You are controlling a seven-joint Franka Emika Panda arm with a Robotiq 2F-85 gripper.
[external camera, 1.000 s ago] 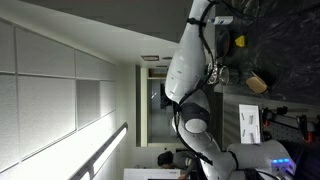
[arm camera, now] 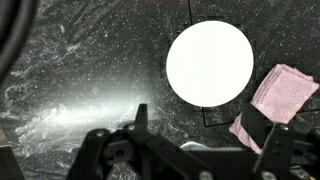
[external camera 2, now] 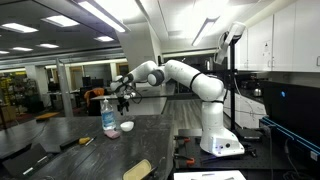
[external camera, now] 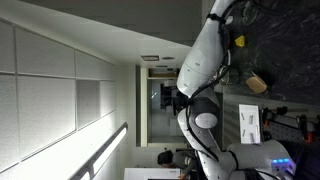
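Note:
In the wrist view, my gripper is open, its dark fingers wide apart with nothing held between them. A plain white round dish (arm camera: 210, 64) lies just beyond the fingertips. A folded pink cloth (arm camera: 282, 92) sits right of the dish, partly covered by the right finger. Exterior view 2 has the white dish (external camera 2: 127, 126) on the dark table, beneath and near the outstretched arm's end. A pale pinkish item (external camera 2: 113, 134) lies beside a large clear-blue bottle (external camera 2: 108, 115).
A tan block-like object (external camera 2: 135, 170) rests at the table's near edge. In exterior view 1, a small yellow object (external camera: 239, 41) and a tan piece (external camera: 256, 83) lie on the dark tabletop (external camera: 290, 65). Much of the table between them is bare.
In exterior view 1, the arm has shifted a little to the right, its elbow and upper links included. The objects on the table appear unmoved.

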